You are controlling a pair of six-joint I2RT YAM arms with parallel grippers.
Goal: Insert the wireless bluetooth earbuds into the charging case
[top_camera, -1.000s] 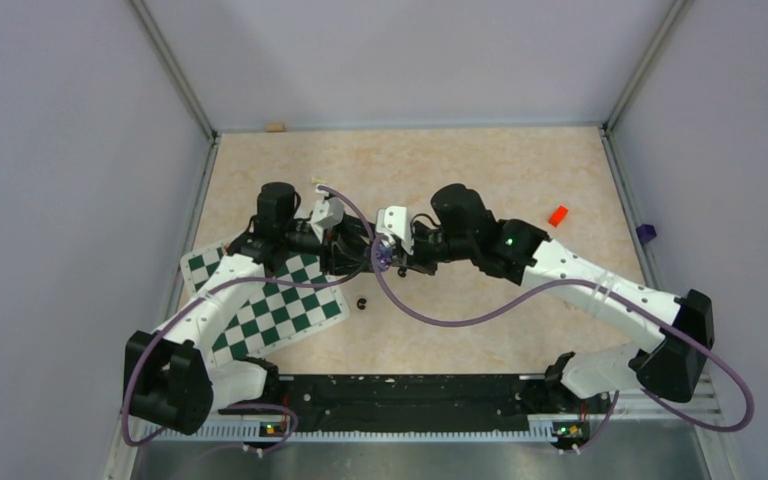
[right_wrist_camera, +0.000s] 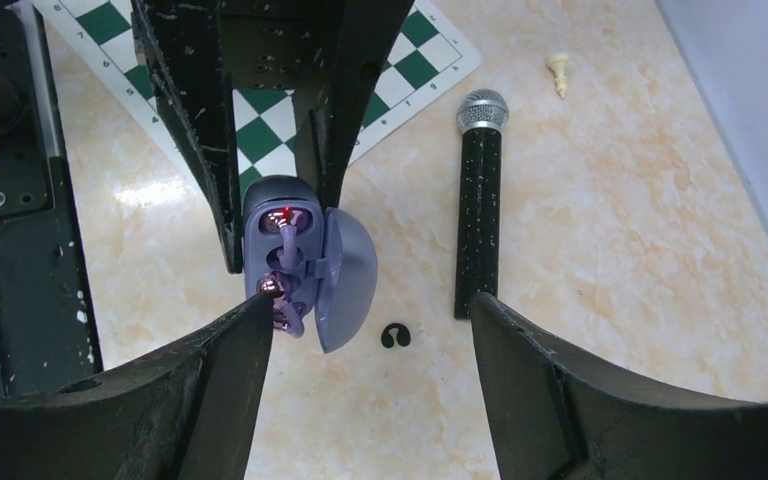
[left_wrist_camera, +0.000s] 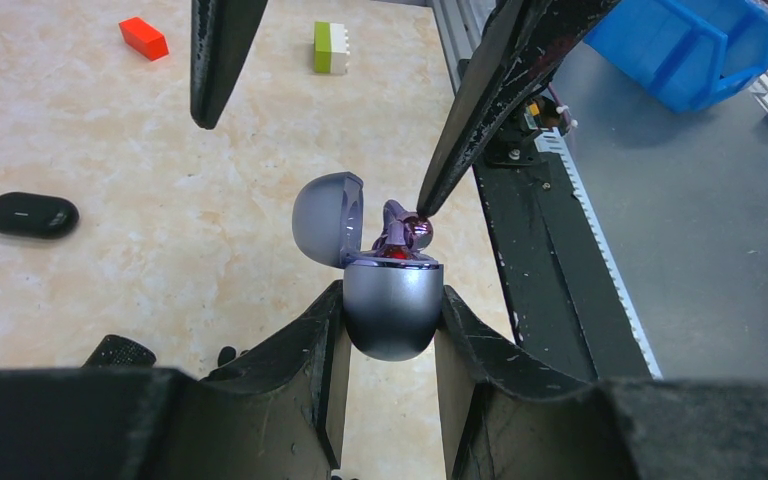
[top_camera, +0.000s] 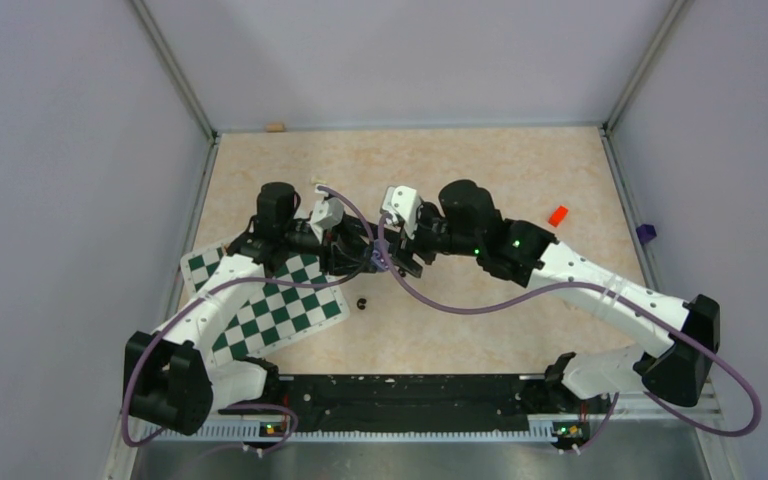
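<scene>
My left gripper is shut on the purple-grey charging case [left_wrist_camera: 390, 310], whose lid [right_wrist_camera: 350, 280] stands open. Both earbuds [right_wrist_camera: 288, 240] [right_wrist_camera: 285, 305] sit at the case's wells, stems showing; the lower one looks slightly raised or tilted, and I cannot tell whether it is fully seated. My right gripper is open just beside the case, nothing between its fingers; in the left wrist view its fingertips are above the case, one close to an earbud.
A black microphone [right_wrist_camera: 478, 220], a checkered board [top_camera: 290, 310], a red block [top_camera: 558, 215] and small dark pieces [right_wrist_camera: 396, 335] lie on the table. Its back and right areas are mostly clear.
In the top view my right arm has drawn slightly to the right, away from the case. My left arm holds still.
</scene>
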